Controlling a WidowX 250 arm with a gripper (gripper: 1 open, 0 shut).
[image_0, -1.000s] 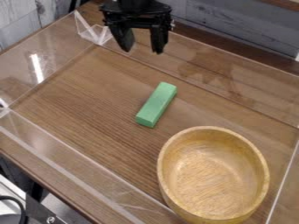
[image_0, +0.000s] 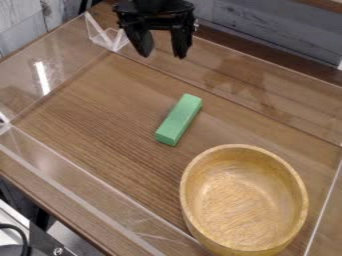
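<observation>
My gripper (image_0: 158, 42) hangs at the top centre of the camera view, dark, its two fingers spread apart with nothing seen between them. A green rectangular block (image_0: 178, 119) lies on the wooden table below it and slightly right, apart from the gripper. A tan oval bowl (image_0: 243, 199) sits at the lower right.
The wooden table (image_0: 87, 145) is largely clear around the block and on the left. A small white, translucent object (image_0: 107, 35) stands at the upper left beside the gripper. Dark cables lie off the table's lower left corner.
The gripper has shifted very slightly upward. The block and bowl have not moved.
</observation>
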